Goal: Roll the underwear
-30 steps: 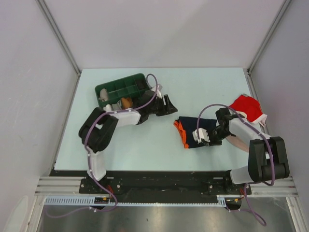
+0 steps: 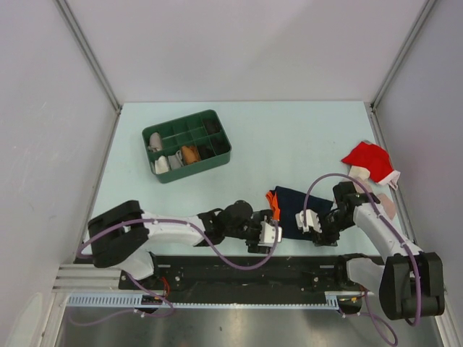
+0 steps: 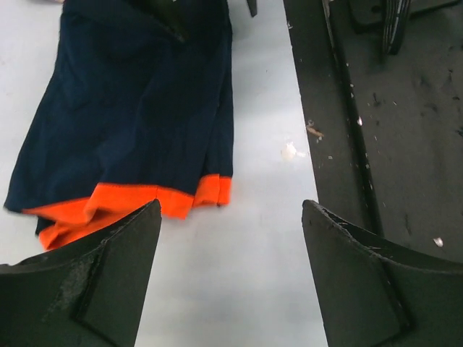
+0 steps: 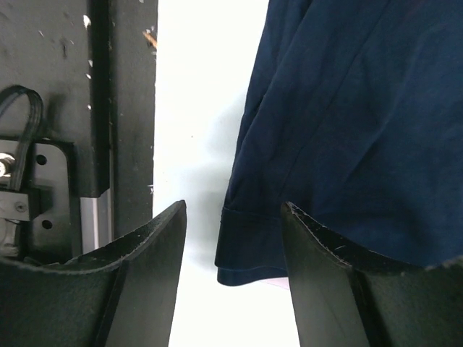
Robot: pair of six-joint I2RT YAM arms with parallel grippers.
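The dark navy underwear [image 2: 296, 202] with its orange band [image 3: 141, 195] lies folded near the front edge, right of centre. My left gripper [image 2: 257, 244], open, is low beside the band, just left of the cloth; in the left wrist view its fingers frame bare table below the band. My right gripper hangs open over the cloth's right end, with the folded navy edge between its spread fingertips.
A green divided box [image 2: 187, 163] with rolled cloths stands at the back left. Red and beige cloths [image 2: 369, 157] lie at the right. The black front rail [image 3: 340, 108] borders the table.
My left gripper has come from the back of the table down to the front beside the underwear. The right gripper has shifted toward the front, and the cloth lies a little nearer the edge.
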